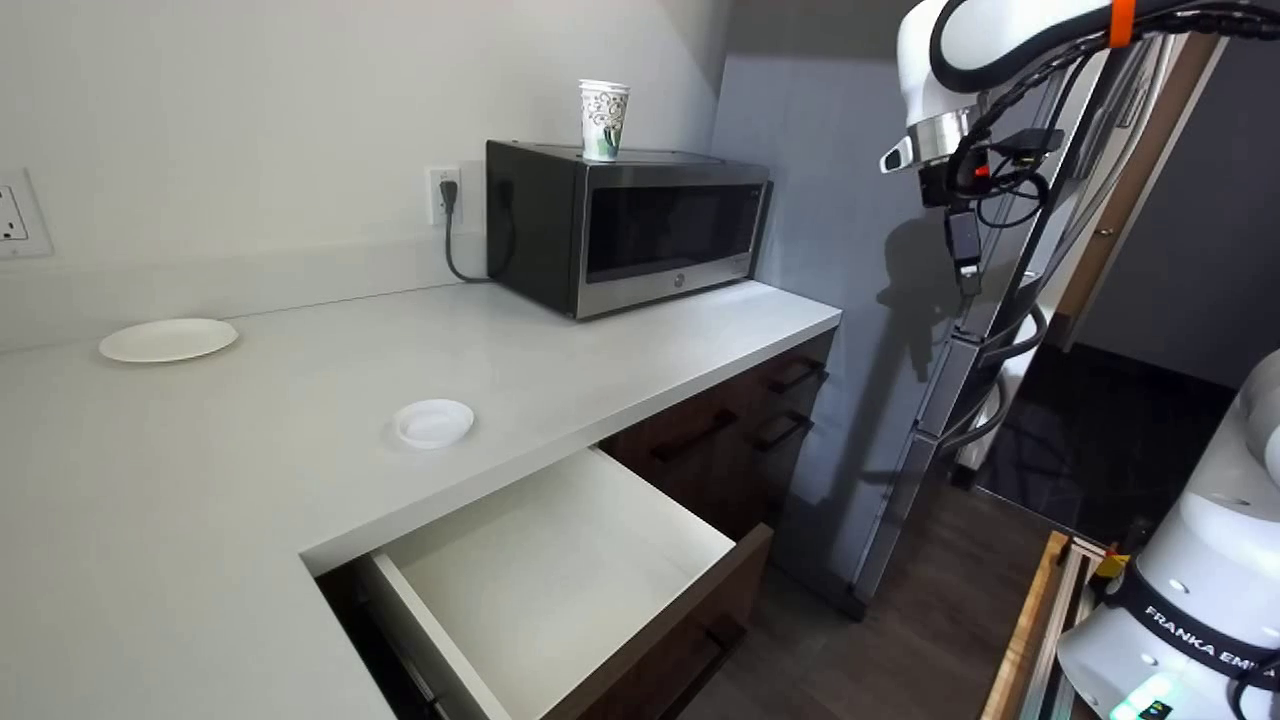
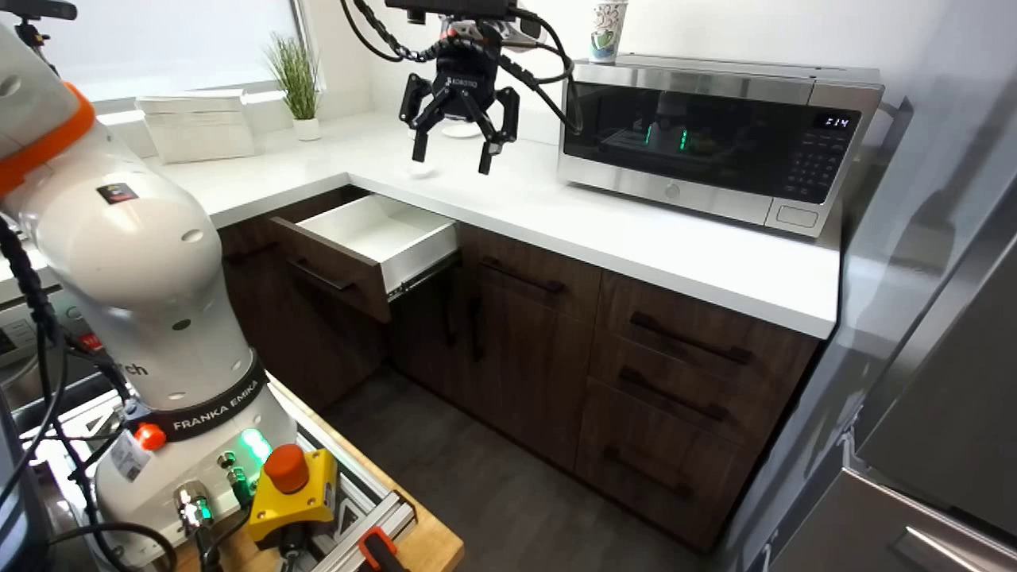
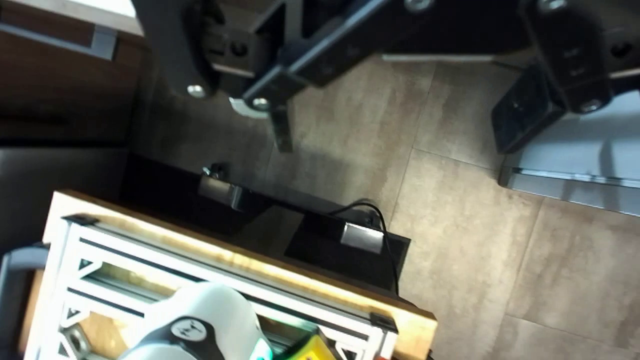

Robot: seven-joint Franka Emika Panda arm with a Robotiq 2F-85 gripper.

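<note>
High above the floor in front of the fridge, my gripper (image 1: 967, 288) points downward in exterior view 1. Its two fingers stand wide apart in exterior view 2, and the gripper (image 2: 450, 166) is open with nothing between them. The floor, my wooden base stand and a cabinet's edge show past the spread gripper in the wrist view. An empty white drawer (image 1: 564, 564) is pulled out below the counter. On the countertop lie a small white dish (image 1: 434, 424) near the drawer and a flat white plate (image 1: 168, 341) farther left, both away from the gripper.
A microwave (image 1: 648, 228) stands on the counter with stacked paper cups (image 1: 603, 120) on top. The fridge (image 1: 804, 240) closes off the counter's right end. A potted plant (image 2: 295, 86) and a white box (image 2: 195, 125) sit at the far corner. Much of the countertop is clear.
</note>
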